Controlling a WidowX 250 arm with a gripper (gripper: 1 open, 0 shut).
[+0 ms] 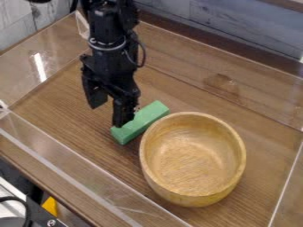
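My black gripper (106, 106) hangs over the wooden floor in the centre-left, its fingers spread open with nothing visible between them. A green bar-shaped block (141, 121) lies just right of and below the fingers, tilted diagonally. A large yellow round bowl (193, 184) sits right of and in front of the block, close beside it.
The wooden surface (225, 80) is clear at the back and right, bounded by grey walls at the back and top left. Dark cables and a small yellow item (49, 204) show at the lower-left edge.
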